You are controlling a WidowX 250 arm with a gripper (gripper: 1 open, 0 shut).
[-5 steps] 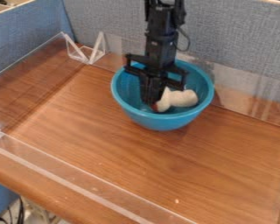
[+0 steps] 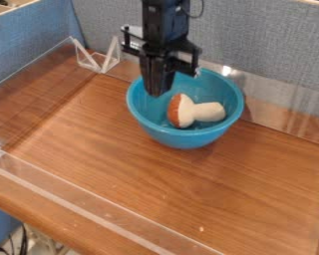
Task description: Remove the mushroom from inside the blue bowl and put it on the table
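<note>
The blue bowl (image 2: pixel 175 137) stands upright toward the back of the wooden table. Inside it the toy mushroom (image 2: pixel 202 114) lies on its side, its orange-brown cap to the left and its pale stem to the right. My dark gripper (image 2: pixel 156 88) points down over the bowl's back left part, left of the mushroom and higher than it. There is clear space between the fingertips and the mushroom, and I see nothing held. The fingers look close together, but the small, dark view does not show whether they are open or shut.
A clear plastic brace (image 2: pixel 99 58) stands at the back left, near the blue side wall (image 2: pixel 27 45). A grey wall (image 2: pixel 275 45) closes off the back. The wooden table (image 2: pixel 116 164) is bare in front of the bowl and to its right.
My gripper has risen from down beside the mushroom in the bowl and moved left. More of the mushroom's cap now shows. The mushroom remains in the bowl, which stays in place.
</note>
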